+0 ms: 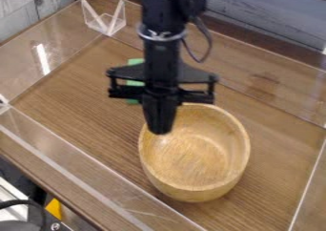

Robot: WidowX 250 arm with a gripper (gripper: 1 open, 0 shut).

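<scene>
My black gripper (160, 112) is shut, with nothing seen between its fingers, and is held over the upper left edge of a round tan bowl (201, 172) in the lower middle of the camera view. Behind the gripper, a green object (133, 64) is mostly hidden by it. The inside of the bowl that shows is empty.
A clear plastic piece (105, 15) stands at the upper left. The wooden table (57, 101) is bare on the left and at the right of the bowl. A yellow object (53, 208) shows at the lower left edge, beside dark cabling.
</scene>
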